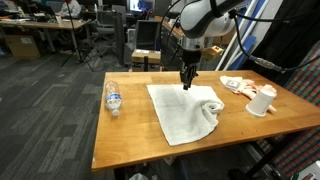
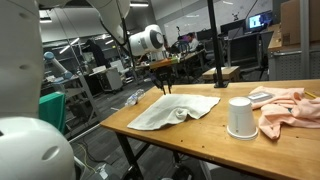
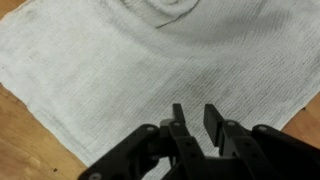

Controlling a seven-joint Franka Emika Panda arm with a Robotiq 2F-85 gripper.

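Note:
A white cloth [image 1: 178, 115] lies spread on the wooden table, with a raised, bunched fold [image 1: 207, 108] at its right side in exterior view 1. My gripper [image 1: 186, 86] points down over the cloth's far part; in exterior view 2 the gripper [image 2: 167, 91] is near the cloth's far edge. From the wrist, the gripper shows its fingertips a small gap apart. Cloth surface is visible through that gap, and no held object can be made out. Whether the tips touch the cloth is unclear.
A clear bottle [image 1: 113, 98] lies on its side on the left of the table [image 1: 130, 140]. To the right are a white cylindrical container [image 1: 262, 101] and a crumpled pinkish cloth [image 2: 286, 112]. Bare wood is free between bottle and white cloth.

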